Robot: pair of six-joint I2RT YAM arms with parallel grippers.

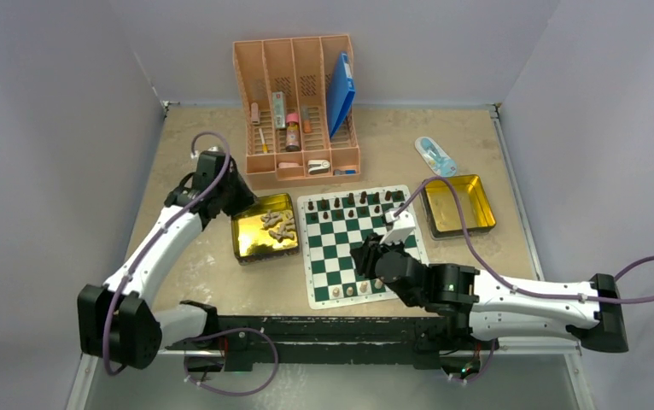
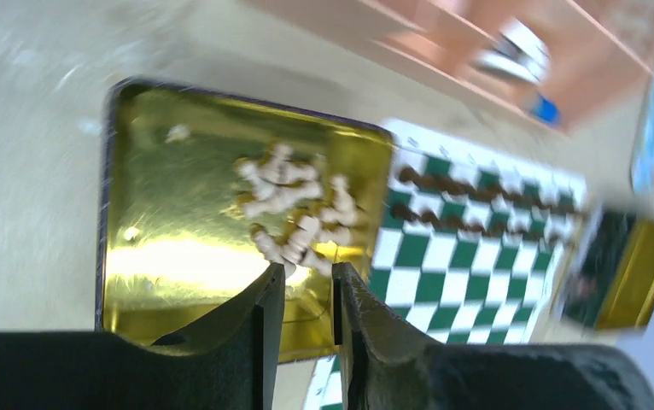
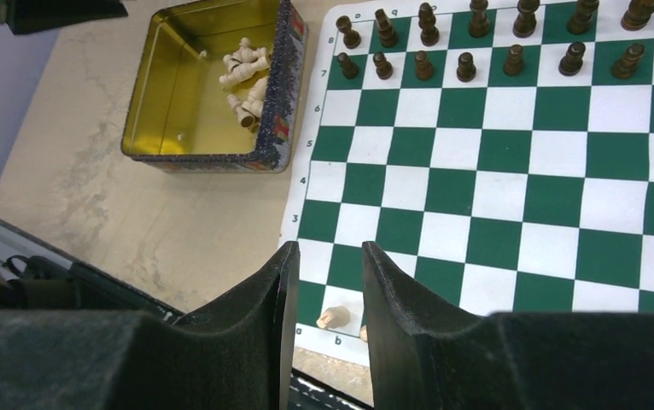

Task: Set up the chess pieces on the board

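A gold tin (image 1: 247,243) left of the chessboard (image 1: 332,256) holds several jumbled pale pieces (image 2: 298,239). My left gripper is raised at the tin's upper-left, fingers slightly apart, no piece visible between them; its view is blurred. My right gripper hangs over the board's near half, fingers apart, nothing seen between them. Dark pieces (image 3: 516,60) stand upright in two rows along the board's far side. A few pale pieces (image 3: 335,317) stand on the near edge, partly hidden by the right gripper.
A peach organiser (image 1: 277,68) with stationery stands at the back. An empty gold tin (image 1: 460,201) sits right of the board, a light-blue package (image 1: 436,156) behind it. The table left of the pieces' tin is clear.
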